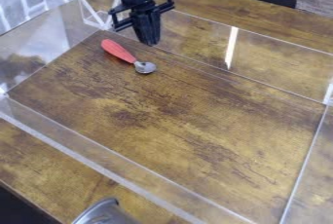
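A scoop-like utensil with a red handle (117, 51) and a round silver head (144, 67) lies on the wooden surface inside the clear-walled enclosure, toward its back left. My black gripper (148, 39) hangs above and behind the utensil, near the back wall, apart from it. It looks shut, with nothing seen between its fingers.
Clear acrylic walls (267, 59) surround the wooden floor (182, 140), most of which is bare. A metal object (101, 213) stands outside at the bottom edge. A white slatted item is at the back left.
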